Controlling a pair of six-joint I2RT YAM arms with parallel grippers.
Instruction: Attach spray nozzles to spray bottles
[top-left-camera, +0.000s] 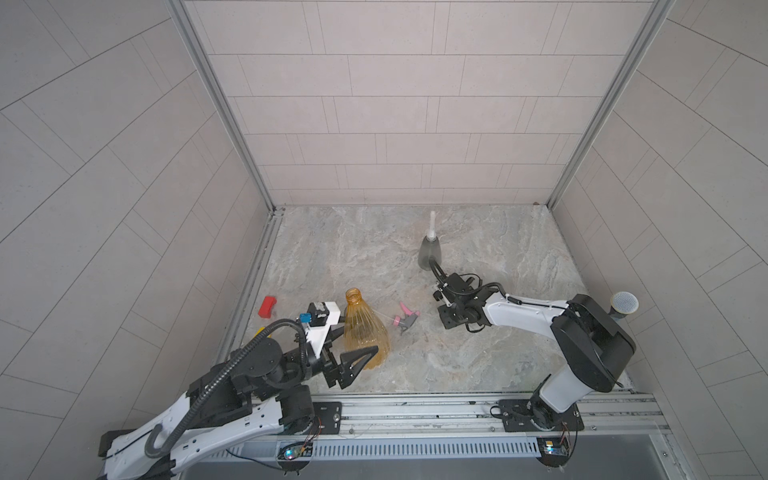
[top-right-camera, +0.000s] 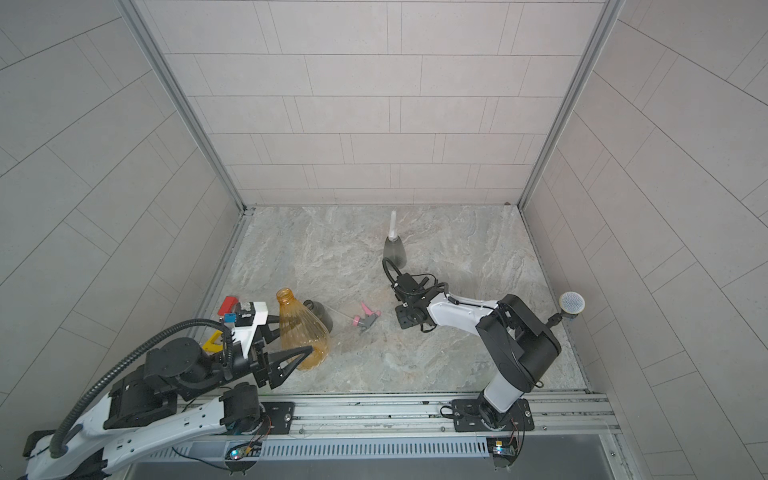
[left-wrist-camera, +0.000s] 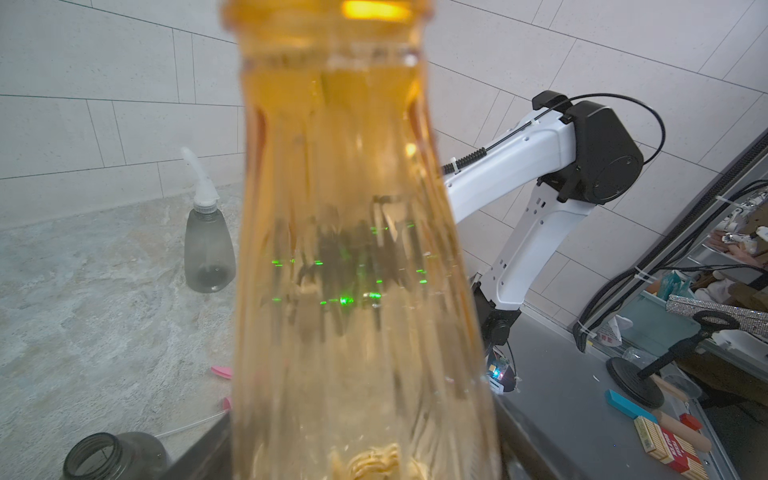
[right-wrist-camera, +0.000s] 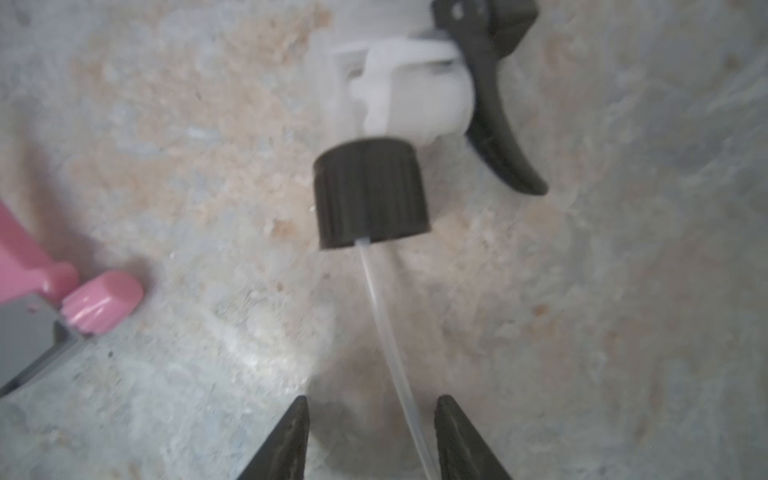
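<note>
An amber ribbed bottle (top-left-camera: 365, 332) with an uncovered neck stands upright at the left front. My left gripper (top-left-camera: 359, 339) has a finger on either side of it; whether both press on it cannot be told. In the left wrist view the amber bottle (left-wrist-camera: 360, 240) fills the middle. A white spray nozzle (right-wrist-camera: 420, 88) with a black cap (right-wrist-camera: 370, 192) and trigger is under my right gripper. Its clear tube (right-wrist-camera: 392, 344) runs between the fingers, nearer the right one; a gap shows beside it, and the grip further in is hidden. A pink-and-grey nozzle (top-left-camera: 405, 317) lies on the table.
A grey bottle (left-wrist-camera: 209, 252) with a white pointed top stands toward the back. Close behind the amber bottle is an uncapped dark bottle (top-right-camera: 318, 313). A red item (top-left-camera: 267, 306) lies at the left edge. The back left is clear; at the right front is a black stand with a round white head.
</note>
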